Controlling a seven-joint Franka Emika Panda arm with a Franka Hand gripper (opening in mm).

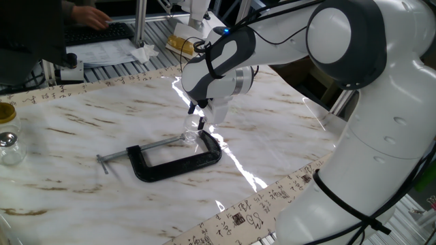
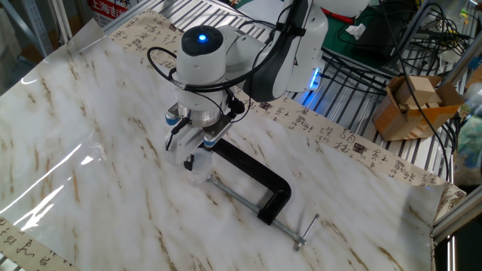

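A black C-clamp (image 1: pixel 178 167) with a silver screw lies flat on the marble-patterned table. Between its screw end and its far finger sits a small clear container (image 2: pixel 199 167), see-through and hard to outline. My gripper (image 1: pixel 197 117) points down right over this container, its dark fingertips a little apart. In the second exterior view, the gripper (image 2: pixel 197 153) hides part of the container and the clamp's end. Whether the fingers press on the clear container does not show.
Glass jars, one with a yellow lid (image 1: pixel 7 112), stand at the table's left edge. Beyond the far edge are a keyboard (image 1: pixel 99 34) and papers. A cardboard box (image 2: pixel 416 105) sits off the table on the rails. Much of the tabletop is bare.
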